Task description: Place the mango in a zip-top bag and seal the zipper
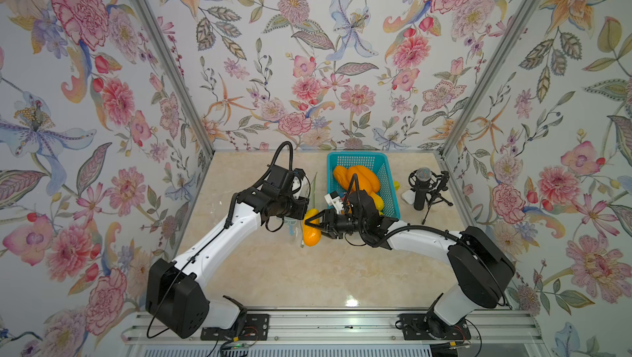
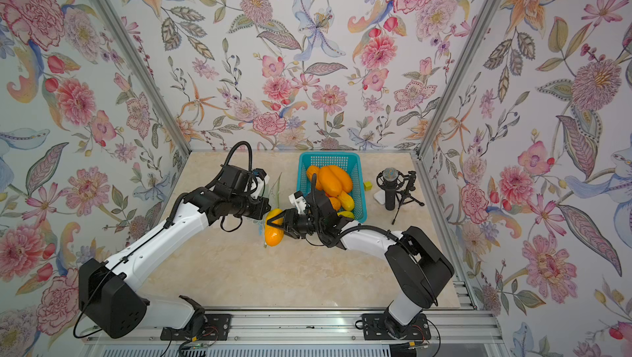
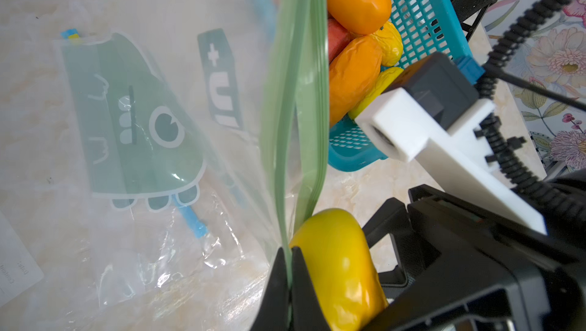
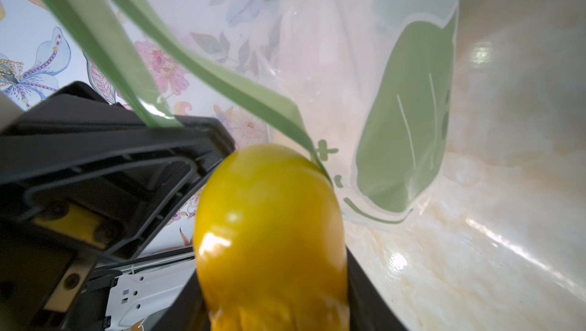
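Observation:
The yellow-orange mango (image 1: 311, 231) is held by my right gripper (image 2: 284, 222), which is shut around it. In the left wrist view the mango (image 3: 338, 263) lies right beside my left gripper, which is shut with the bag's green-edged rim running between its fingers. The clear zip top bag (image 3: 183, 129), printed in green, hangs with its mouth partly open, its two green zipper bands (image 3: 311, 105) apart in the middle. In the right wrist view, the mango (image 4: 271, 233) touches or overlaps the lower end of one band, mostly outside the bag as far as I can tell.
A teal basket (image 1: 330, 158) holding several toy fruits stands behind the right arm. A dark stand with a small tripod (image 1: 424, 189) is at the back right. The front of the table (image 1: 276, 278) is bare.

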